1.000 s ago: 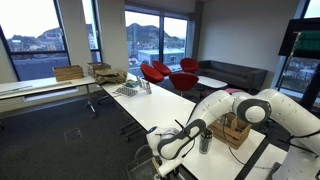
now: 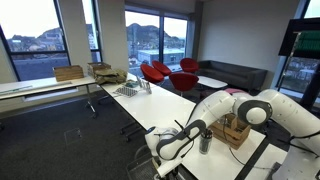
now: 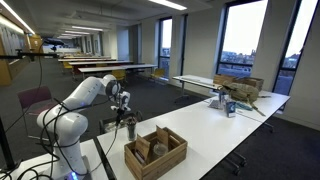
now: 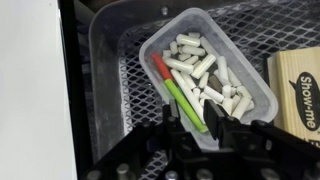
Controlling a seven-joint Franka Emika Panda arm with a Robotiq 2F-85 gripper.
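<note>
In the wrist view a translucent plastic tub [image 4: 262, 107] holds many short white chalk-like pieces [image 4: 205, 68]. A green and red marker [image 4: 184, 98] slants along the tub's left side. My gripper is over the tub's near end, its two black fingers apart. The marker's green end appears between them, though whether it touches either finger cannot be seen. A wooden block printed "Show-me" [image 4: 300, 95] lies to the right of the tub. In the first exterior view the arm [image 2: 195, 122] reaches down past the table edge.
The tub and block rest in a black mesh basket [image 4: 104, 60], beside a white table edge [image 4: 30, 90]. On the table stand a wooden box [image 3: 158, 150] with compartments and a dark mesh cup [image 2: 206, 142]. Much of the white tabletop [image 3: 210, 125] is clear.
</note>
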